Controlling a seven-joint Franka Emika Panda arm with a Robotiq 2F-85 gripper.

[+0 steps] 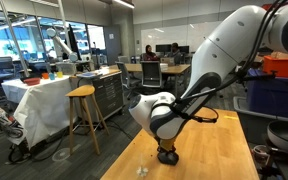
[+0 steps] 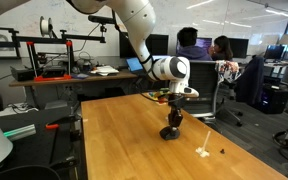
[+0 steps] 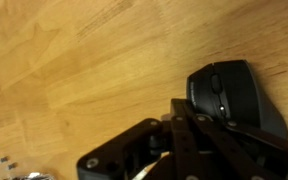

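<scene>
A black computer mouse lies on the wooden table, right beside and partly behind my gripper in the wrist view. My gripper points down low over the mouse in exterior view 1. In exterior view 2 the gripper also stands right at the mouse. Its fingers are together, with nothing visible between them. Whether the tips touch the mouse I cannot tell. Part of the mouse is hidden by the gripper.
Small white items stand on the table not far from the mouse. Most of the tabletop around is bare. A wooden stool stands off the table's far side.
</scene>
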